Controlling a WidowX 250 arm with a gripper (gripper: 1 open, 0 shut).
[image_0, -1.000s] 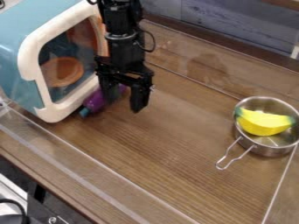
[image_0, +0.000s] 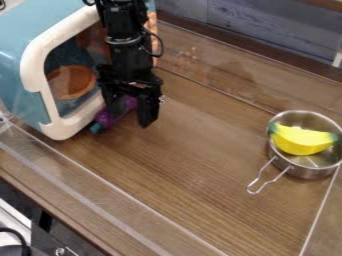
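The black robot arm comes down from the top centre to its gripper (image_0: 131, 98), which is open at the opening of a toy blue-and-white microwave (image_0: 34, 55). Beside and partly behind the fingers lies a purple object (image_0: 111, 113) with a bluish end, mostly hidden by the gripper. An orange bowl (image_0: 67, 82) sits inside the microwave.
On the right, a metal pot (image_0: 310, 166) with a wire handle holds a yellow toy (image_0: 301, 138). The wooden tabletop (image_0: 174, 190) is clear in the middle and front. A grey-blue plank wall stands at the back.
The gripper has shifted slightly left and up, toward the microwave opening. The pot and yellow toy are unchanged.
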